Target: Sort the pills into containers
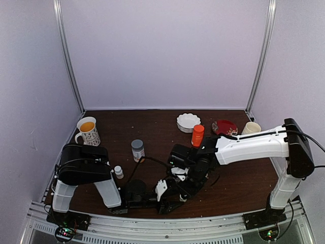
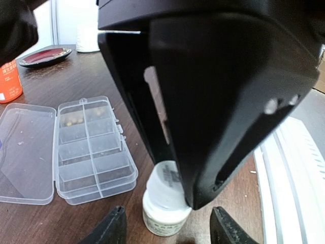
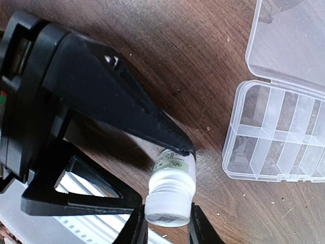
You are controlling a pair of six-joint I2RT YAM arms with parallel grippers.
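A small white bottle [image 3: 170,185] is in my right gripper, which is shut on its cap end. My left gripper has its fingers [image 2: 115,226] spread on either side of the bottle's lower end, with gaps visible in the left wrist view. The right gripper's dark fingers rise over the bottle there. A clear pill box [image 2: 91,147] lies with its lid open near the bottle; a few yellowish pills [image 2: 73,121] show in a far compartment. In the top view, the arms hide the box and most of the bottle.
Another small white bottle [image 1: 119,172] and a grey-capped bottle [image 1: 137,150] stand left of centre. Towards the back are an orange bottle [image 1: 198,136], white bowl [image 1: 188,122], red plate [image 1: 225,127] and pale cup [image 1: 251,128]. A mug [image 1: 88,133] occupies the back left.
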